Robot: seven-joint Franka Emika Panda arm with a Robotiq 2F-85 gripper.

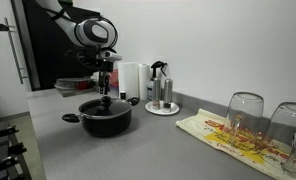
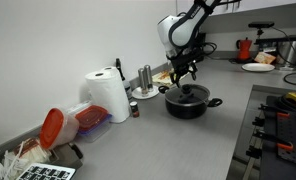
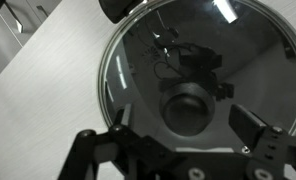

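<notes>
A black pot (image 1: 107, 122) with two side handles stands on the grey table. Its glass lid (image 3: 138, 75) is on, with a round black knob (image 3: 187, 108) at the centre. Just above the lid hangs my gripper, pointing down, its fingers spread to either side of the knob in the wrist view. Nothing is held between them. From the second exterior view the pot (image 2: 191, 107) is seen under the arm, and the lid's knob (image 2: 186, 90) shows below the gripper.
Behind the pot, a white plate (image 1: 162, 109) carries shakers, near a paper towel roll (image 2: 106, 94). Two upturned glass jars (image 1: 244, 113) rest on a patterned cloth (image 1: 214, 131) at the right. A container (image 2: 33, 155) with white plastic utensils stands at the other end. The table front is clear.
</notes>
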